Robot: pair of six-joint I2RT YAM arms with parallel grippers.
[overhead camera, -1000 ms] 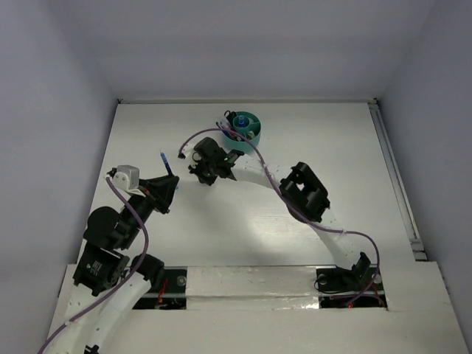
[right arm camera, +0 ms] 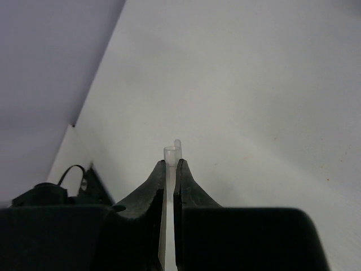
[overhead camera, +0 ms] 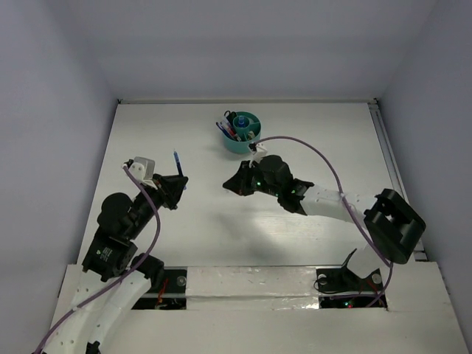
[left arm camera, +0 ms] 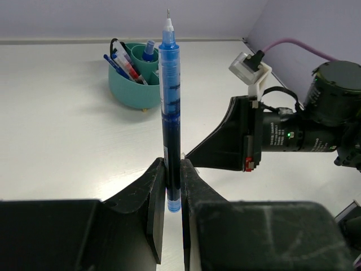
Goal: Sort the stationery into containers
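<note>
A blue pen (overhead camera: 177,166) (left arm camera: 171,113) stands upright in my left gripper (overhead camera: 175,190), which is shut on it at the left of the table. My right gripper (overhead camera: 231,187) is shut on a clear, colourless cylindrical item (right arm camera: 172,155), perhaps a cap, above the middle of the table. The teal organizer (overhead camera: 243,144) (left arm camera: 128,95) at the back holds several pens, a blue-capped item (left arm camera: 149,52) and what looks like black-handled scissors.
The white tabletop (overhead camera: 324,133) is bare on both sides of the organizer. Grey walls close in the sides and back; the front edge has a ledge with cables.
My right gripper has moved right and a little toward the front, away from the left arm. My left gripper has shifted slightly right with the pen, which is now more upright.
</note>
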